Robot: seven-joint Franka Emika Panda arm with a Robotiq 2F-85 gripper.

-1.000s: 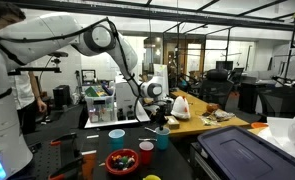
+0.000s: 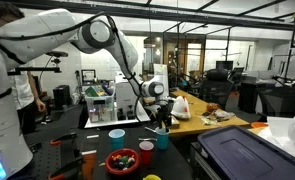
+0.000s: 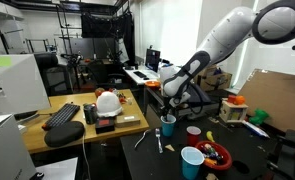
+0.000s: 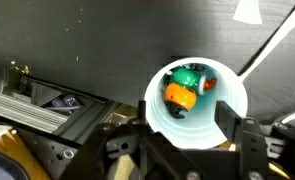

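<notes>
A blue cup [image 2: 162, 142] stands on the dark table, and my gripper [image 2: 161, 124] is right above its mouth. From the other side, the same cup [image 3: 168, 129] shows just below the gripper. Looking down in the wrist view, the cup [image 4: 230, 88] has a pale interior holding a green piece, an orange piece [image 4: 180, 95] and some dark parts. My gripper is open, its fingers [image 4: 225, 122] apart over the near part of the cup. Nothing can be seen clasped between them. How deep the fingertips reach is hard to tell.
A red bowl [image 2: 121, 162] with small items, a red cup [image 2: 146, 152] and another blue cup [image 2: 117, 139] stand close by. A large dark case [image 2: 252, 155] lies to the right. White utensils [image 3: 159, 143] lie near the cup.
Over the last second my gripper has shifted slightly, coming down closer to the blue cup. The cups and bowl look unmoved.
</notes>
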